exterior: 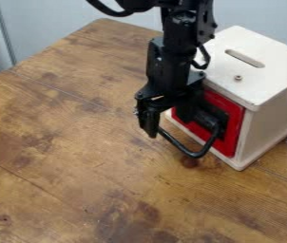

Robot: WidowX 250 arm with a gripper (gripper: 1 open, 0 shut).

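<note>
A white wooden box (257,76) with a red front panel (235,124) stands at the right of the table. My black gripper (159,112) hangs in front of that panel at its left, fingers pointing down and open. A black bar or handle (184,147) runs from beside the fingers down and up to the dark middle of the panel, partly hidden by the gripper. I cannot tell if the fingers touch it.
The wooden table (57,161) is clear on the left and in front. A pale wall stands behind the table, and the arm reaches down from the top.
</note>
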